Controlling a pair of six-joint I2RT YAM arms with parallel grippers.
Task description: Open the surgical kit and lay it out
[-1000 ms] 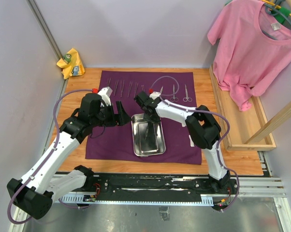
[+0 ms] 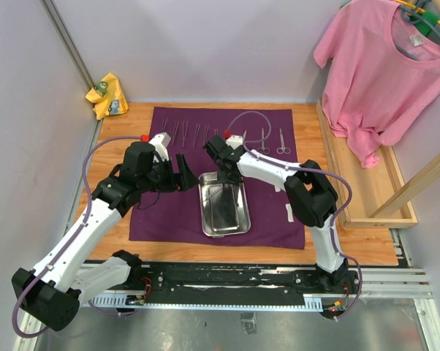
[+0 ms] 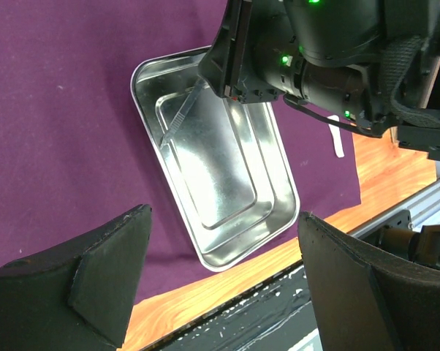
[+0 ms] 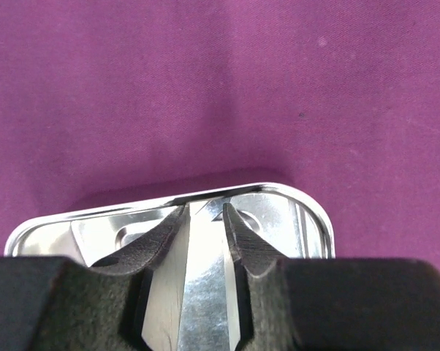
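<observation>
The metal tray [image 2: 203,212] lies on the purple cloth [image 2: 172,227]. A thin metal instrument [image 3: 180,119] slants across the tray's corner in the left wrist view, its upper end hidden behind the right gripper. My right gripper is over the tray's far end, fingers a little apart; whether they touch the instrument is unclear. Left of the tray my left gripper stands open and empty, its fingers wide apart. Several slim instruments, tweezers [image 2: 184,133] among them, are in a row along the cloth's far side, with scissors [image 2: 282,142] at its right.
White strips [image 2: 289,213] lie on the cloth right of the tray. A wooden stand [image 2: 351,183] with a pink shirt [image 2: 384,73] is on the right, and a yellow bag [image 2: 107,96] at the back left. Cloth left of the tray is bare.
The right arm has shifted very slightly, its elbow a little to the right. The left arm and the tray look the same.
</observation>
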